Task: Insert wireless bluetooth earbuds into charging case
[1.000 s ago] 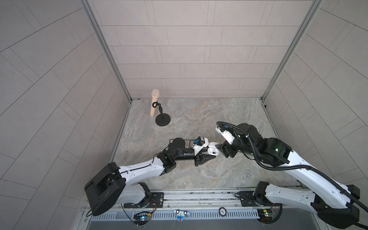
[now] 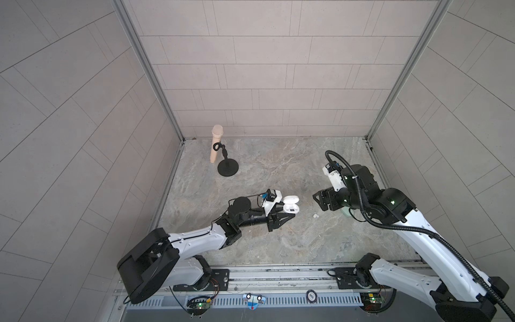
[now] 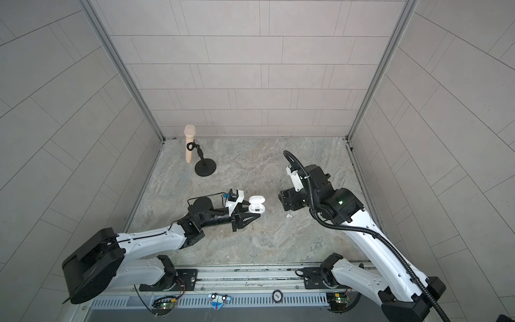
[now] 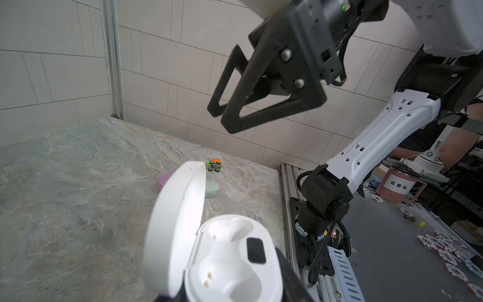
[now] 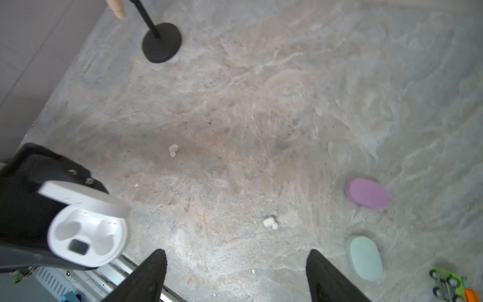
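The white charging case [image 4: 236, 264] has its lid [image 4: 176, 221] standing open and both earbud slots empty. My left gripper [image 2: 287, 212] is shut on this case and holds it above the table. In the right wrist view the same case [image 5: 88, 235] appears at the lower left. One white earbud [image 5: 270, 222] lies on the table ahead of my right gripper, whose fingers stand wide open with nothing between them. A second white earbud [image 5: 173, 150] rests farther off, nearer the left arm. From above, my right gripper is to the right of the case, clear of it.
A black round-based stand [image 2: 228, 167] and a beige microphone-shaped object [image 2: 216, 145] occupy the back left. A purple oval piece [image 5: 367, 193], a mint oval piece [image 5: 364, 257] and a green-orange toy [image 5: 450, 284] lie on the right side. Bare table surrounds the earbuds.
The right gripper has drawn back from the case toward the right. The case's lid has stayed open, and the left gripper has shifted slightly left with it.
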